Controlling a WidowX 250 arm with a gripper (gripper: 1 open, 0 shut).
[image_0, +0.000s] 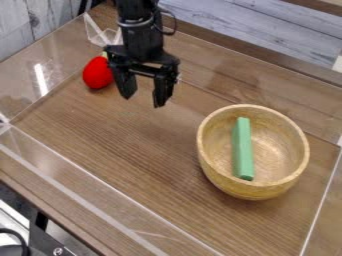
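Note:
My black gripper is raised over the back left of the wooden table, open, its fingers pointing down. A red round object sits just to its left, partly beside a small green item behind it. At the right stands a tan bowl with a long green object lying upright along its middle.
The wooden table is bare across the middle and front. A light grey surface lies beyond its left edge, and a black cable shows at the lower left corner.

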